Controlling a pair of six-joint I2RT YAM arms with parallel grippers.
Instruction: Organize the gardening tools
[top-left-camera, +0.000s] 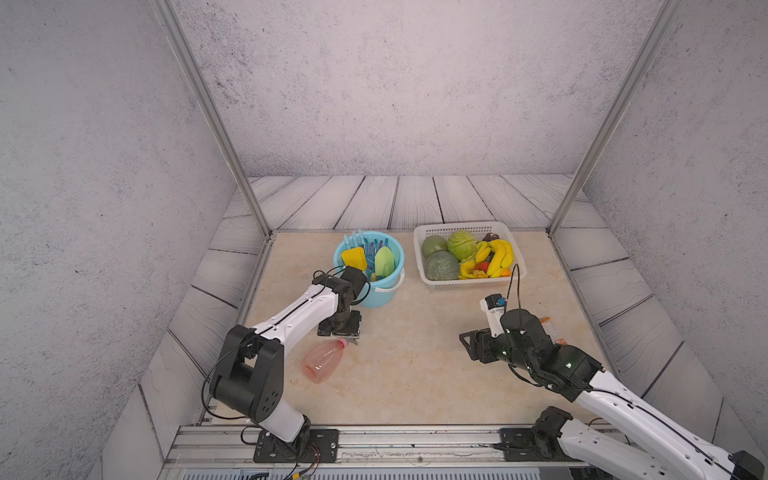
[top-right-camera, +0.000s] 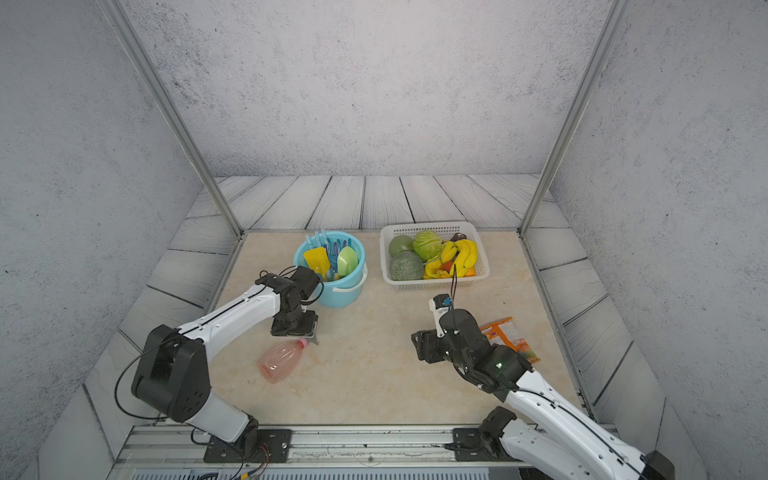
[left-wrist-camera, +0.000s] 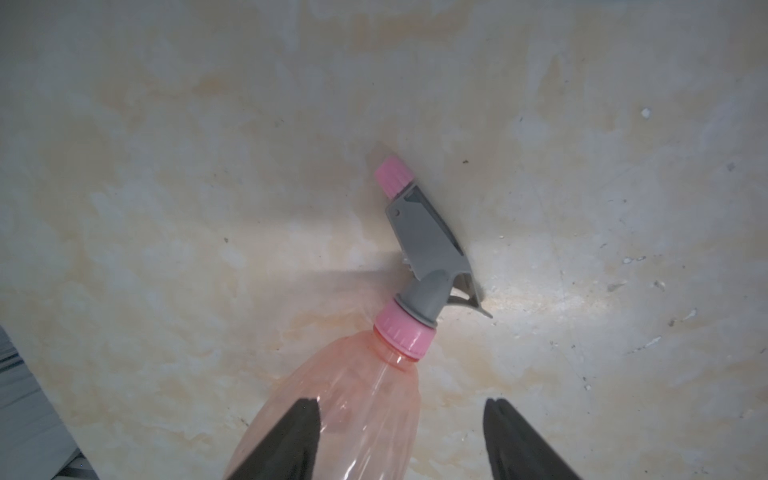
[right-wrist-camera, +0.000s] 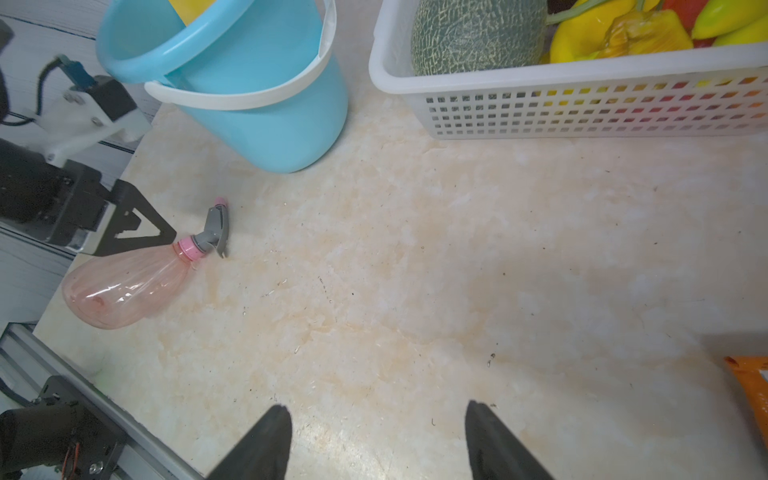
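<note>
A pink spray bottle with grey trigger head lies on its side at the front left of the table. My left gripper hangs just above it, fingers apart, nothing visibly held. Behind, a light blue bucket holds gardening tools, including a yellow scoop and green and blue pieces. My right gripper is over bare table to the right, fingers apart, empty.
A white basket of melons, bananas and other produce stands at the back right. An orange packet lies at the right, partly behind my right arm. The middle of the table is clear.
</note>
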